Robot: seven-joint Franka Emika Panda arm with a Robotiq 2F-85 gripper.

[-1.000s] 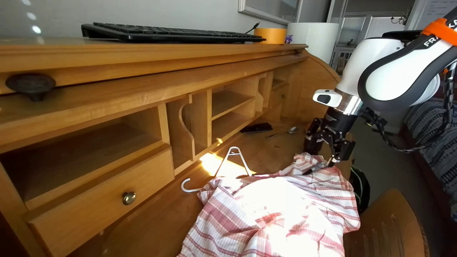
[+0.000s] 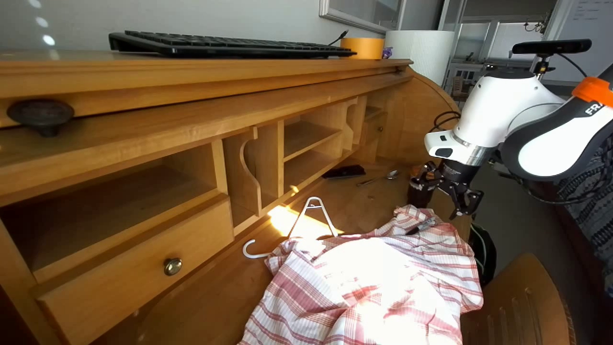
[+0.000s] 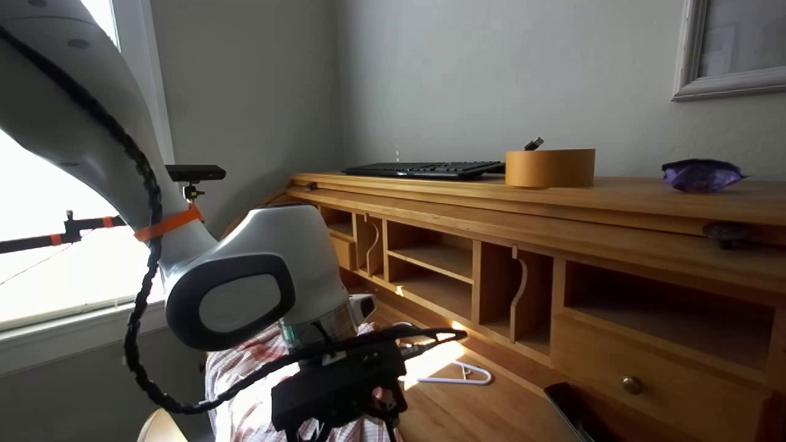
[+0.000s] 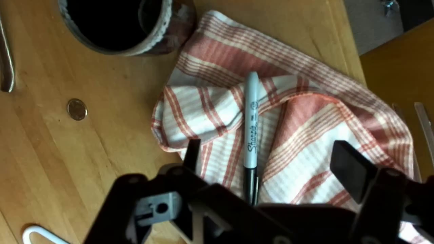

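A grey Sharpie marker with a black end (image 4: 251, 122) lies on a crumpled red-and-white striped cloth (image 4: 313, 142). In the wrist view my gripper is open, its two fingers on either side of the marker and well apart from it. Nothing is held. Exterior view 1 has the gripper (image 2: 446, 194) above the cloth (image 2: 368, 287), near its far corner, with the marker (image 2: 421, 226) small and dark below it. Close by stands a dark mug (image 4: 118, 51), partly behind the gripper in exterior view 1. The fingertips are cut off in exterior view 2.
A coin (image 4: 77, 109) and a spoon (image 2: 379, 178) lie on the bare desk. A white hanger pokes out beside the cloth. Desk cubbies (image 2: 310, 138) line the back, and a wooden chair (image 2: 517, 304) stands at the desk's edge.
The arm has shifted and the wrist has turned. My gripper sits slightly lower and farther right in exterior view 1, clear of the cloth. Marker and cloth look unmoved.
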